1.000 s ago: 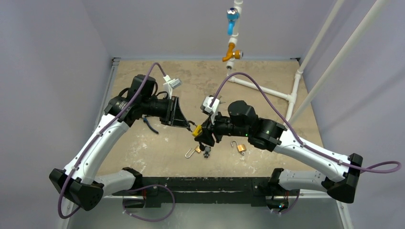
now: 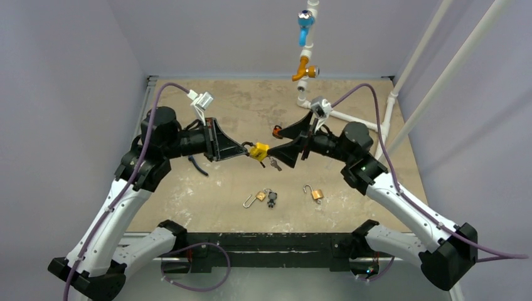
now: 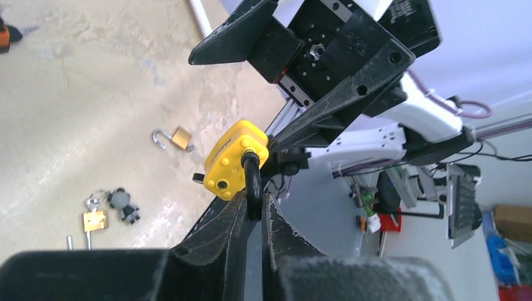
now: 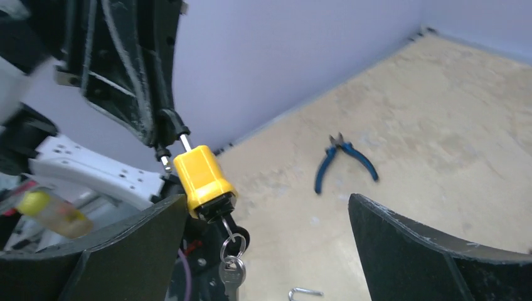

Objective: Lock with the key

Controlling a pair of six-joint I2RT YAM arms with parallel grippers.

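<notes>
My left gripper is shut on the black-sleeved shackle (image 3: 252, 188) of a yellow padlock (image 4: 204, 177), which hangs clear of the table. In the right wrist view one shackle leg enters the padlock's body; the other leg's end appears free beside it. A key ring (image 4: 233, 245) with a silver key (image 4: 232, 271) dangles below the padlock's underside. The keyhole itself cannot be made out. My right gripper (image 2: 273, 141) stands open, nothing held. Its lower finger (image 2: 284, 152) is close beside the padlock; contact cannot be told.
On the table lie two brass padlocks, one at right (image 2: 317, 194) and one nearer the middle (image 2: 260, 196), beside a small dark figure (image 2: 271, 199). Blue-handled pliers (image 4: 344, 157) rest at the left. White pipes (image 2: 357, 119) run along the back right.
My right gripper has swung away to the right and back, and its fingers now show spread. The left gripper has shifted left and slightly back, still with the yellow padlock.
</notes>
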